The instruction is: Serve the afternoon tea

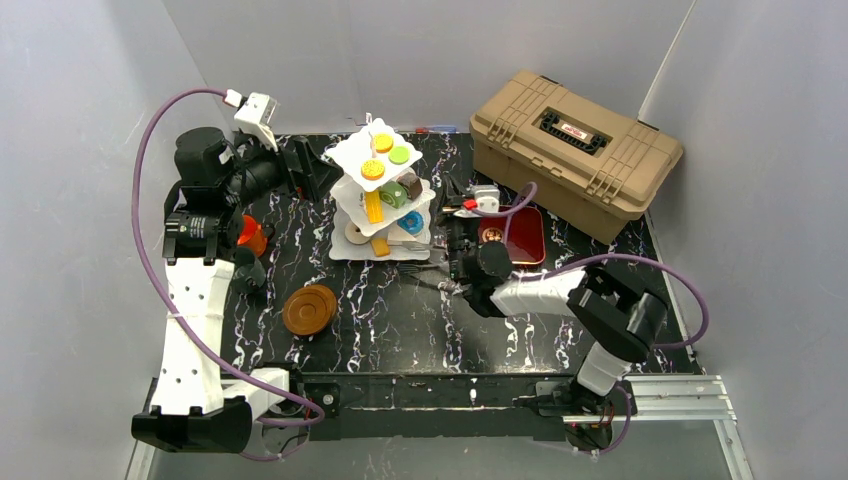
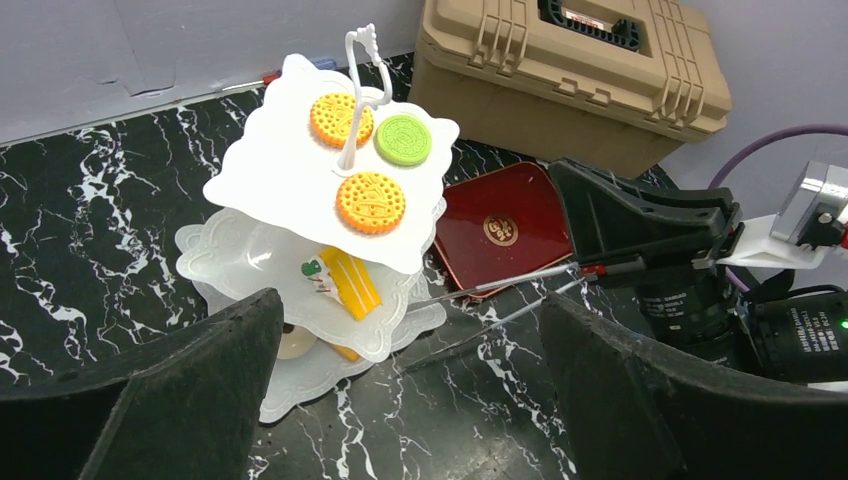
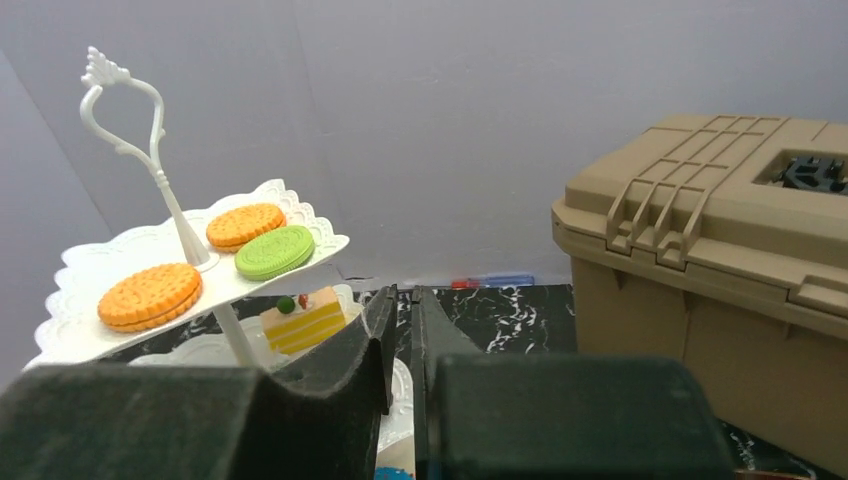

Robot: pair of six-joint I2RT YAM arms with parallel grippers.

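Observation:
A white three-tier stand (image 1: pixel 350 150) stands at the back centre: orange and green biscuits (image 2: pixel 403 140) on top, cake slices (image 2: pixel 352 285), a blue doughnut (image 1: pixel 409 222) and other sweets below. My open left gripper (image 1: pixel 310 175) hangs left of the stand. My right gripper (image 1: pixel 448 205) is right of the stand, its fingertips close together in its wrist view; whether they grip anything is unclear. Long thin metal utensils (image 2: pixel 500 278) extend from near it toward the lower tier, partly hidden. A red tray (image 2: pixel 480 220) lies behind it.
A tan case (image 1: pixel 560 150) fills the back right. An orange mug (image 1: pixel 250 236), a dark cup (image 1: pixel 250 275) and a round wooden coaster (image 1: pixel 309 310) are at the left. The front middle of the table is clear.

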